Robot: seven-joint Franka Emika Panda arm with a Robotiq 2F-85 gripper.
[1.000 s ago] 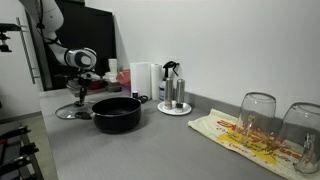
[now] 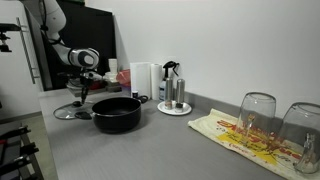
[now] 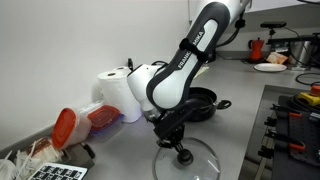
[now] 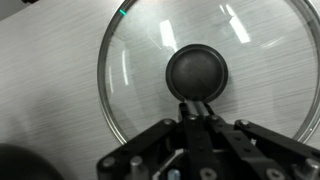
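A round glass lid [image 4: 135, 75] with a thin silver rim and a black knob [image 4: 196, 73] lies on the grey table. In the wrist view, the fingertips of my gripper are close together at the near edge of the knob, and how far apart they stand is not clear. Exterior view 2 shows the gripper [image 3: 176, 142] low over the lid [image 3: 210, 172], right by its knob [image 3: 184, 157]. Whether anything is between the fingers is hidden. Beside the lid is a black pot [image 2: 118, 115], which appears empty in exterior view 1.
Beyond the pot, a white plate [image 2: 174, 108] carries bottles and shakers. Upturned glasses [image 2: 256, 115] stand on a yellow patterned cloth [image 2: 222, 127] at the right. Exterior view 2 has red containers [image 3: 72, 125] and a paper roll [image 3: 115, 90]. Table space [image 2: 165, 150] in front is clear.
In exterior view 1 my arm's wrist has shifted and tilted slightly above the lid. The lid and the pot have stayed where they were.
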